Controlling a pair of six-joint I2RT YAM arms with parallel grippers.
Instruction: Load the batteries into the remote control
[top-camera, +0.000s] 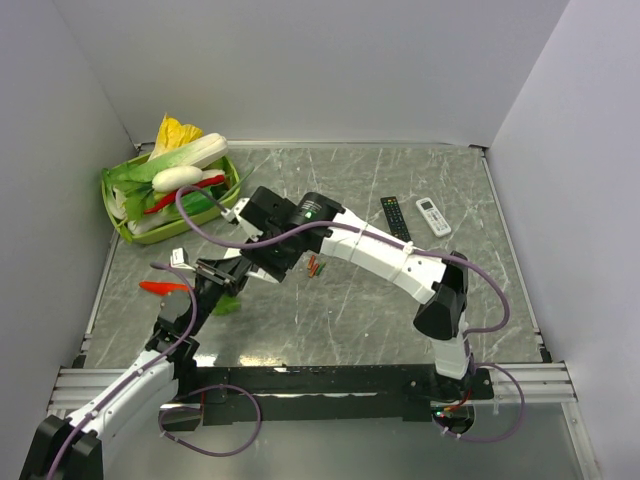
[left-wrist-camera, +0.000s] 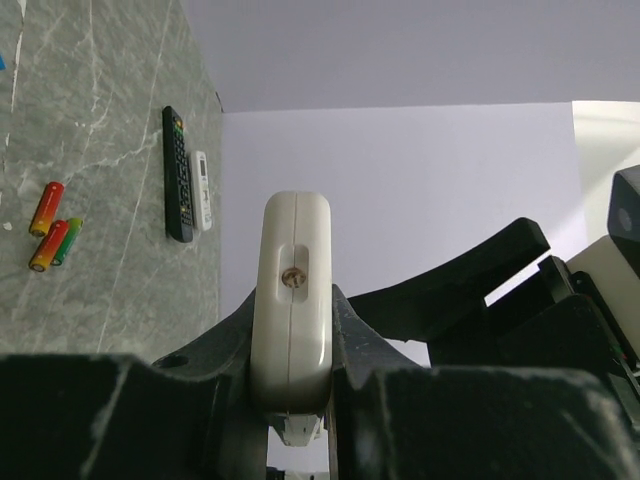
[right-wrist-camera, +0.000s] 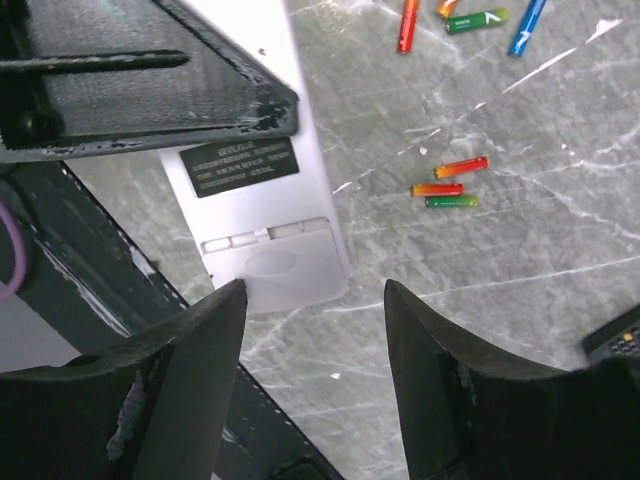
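My left gripper is shut on a white remote (left-wrist-camera: 292, 300), held above the table and seen end-on in the left wrist view. The right wrist view shows its back (right-wrist-camera: 220, 190) with a label and, at the lower end, the battery cover (right-wrist-camera: 280, 270). My right gripper is at that cover end, fingers apart, one fingertip at the cover's edge. Red, orange, green and blue batteries (left-wrist-camera: 45, 208) lie on the marble table, some in small groups (right-wrist-camera: 448, 190).
A black remote (top-camera: 395, 219) and a white remote (top-camera: 433, 217) lie on the right of the table (top-camera: 360, 310). A green basket of vegetables (top-camera: 150, 230) is at back left, with a carrot (top-camera: 160, 287) and a leaf below it.
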